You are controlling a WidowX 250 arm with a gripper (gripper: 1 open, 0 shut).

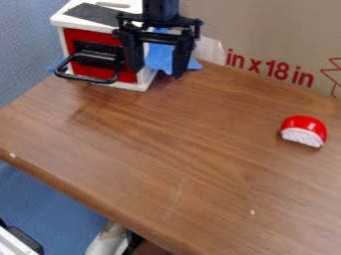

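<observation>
My black gripper (156,62) hangs at the top of the view, its fingers spread open, just in front of a white toy oven (74,25) with a red front (84,45) and a black handle (87,80). Whether anything lies between the fingers is hard to tell against the background. A red object with a white face (304,130) rests on the right of the wooden table (173,169).
A blue cloth (186,62) lies behind my gripper by the oven. A cardboard panel (280,40) with red lettering stands at the back. The middle and front of the table are clear.
</observation>
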